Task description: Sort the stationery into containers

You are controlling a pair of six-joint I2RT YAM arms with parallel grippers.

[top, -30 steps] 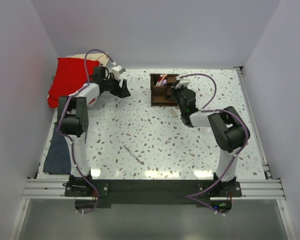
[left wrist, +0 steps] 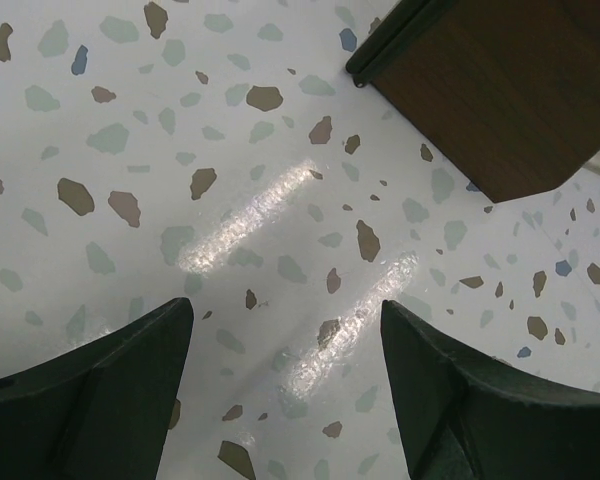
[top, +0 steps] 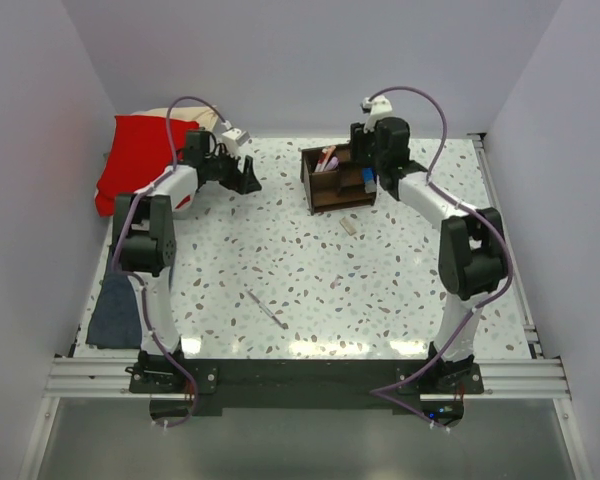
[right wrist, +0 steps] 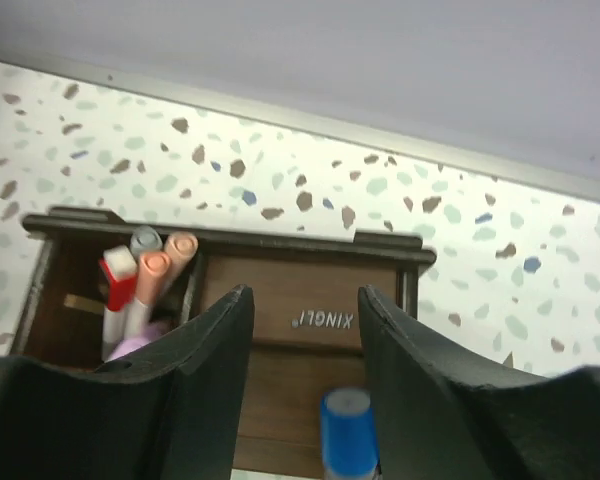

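Observation:
A dark wooden organizer (top: pixel 330 200) stands at the back centre, holding markers (right wrist: pixel 150 270) and pink items in its left compartment. A blue cylinder (right wrist: pixel 348 440) is dropping at the organizer's right end, below my right gripper, whose fingers stand apart over the organizer with nothing between them. My left gripper (top: pixel 248 175) stands open left of the organizer, above bare table. A pale rectangular item (top: pixel 348 226) lies in front of the organizer, and a thin pen-like item (top: pixel 267 308) lies at the front centre.
Red cloth (top: pixel 130 150) covers the back left, and a dark cloth (top: pixel 115 310) lies at the front left. The table's middle and right are mostly free.
My right arm has risen and moved up and right from the organizer. My left arm has stayed still.

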